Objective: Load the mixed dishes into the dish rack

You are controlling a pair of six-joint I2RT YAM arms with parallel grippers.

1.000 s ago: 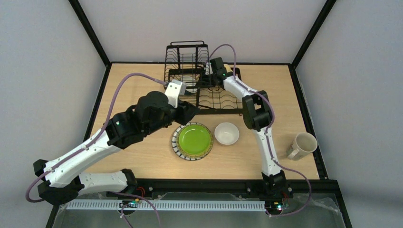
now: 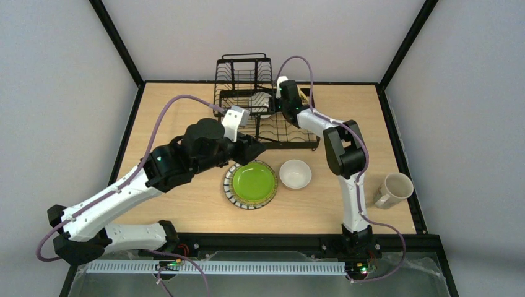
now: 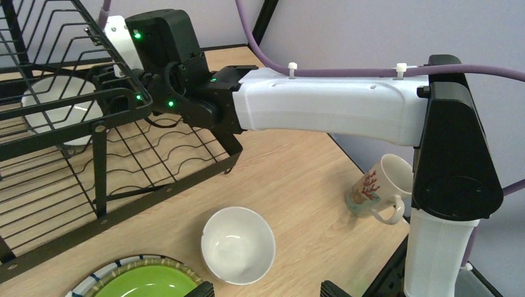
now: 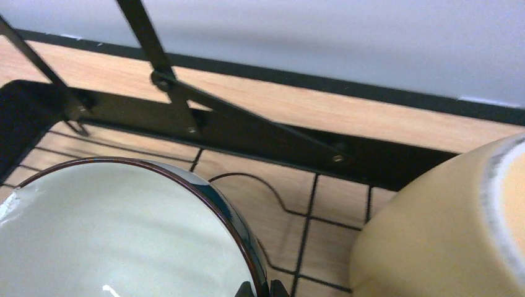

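Observation:
In the right wrist view, my right gripper is shut on the dark-rimmed edge of a white dish, a bowl or plate. The left wrist view shows this dish tilted up behind the wires of the black dish rack. On the table in front of the rack lies a green plate stacked on a larger patterned plate. Beside them sits a small white bowl. My left gripper hangs open near the plates and bowl, empty. A mug stands at the table's right side.
Inside the rack, a yellowish rounded cup or bowl lies to the right of the held dish. The rack's upper tier rises at its left half. Table space is bare between the small bowl and the mug.
Holding the white dish, my right gripper has shifted slightly to the right within the rack, and more of the dish shows. My left arm has moved a little to the right.

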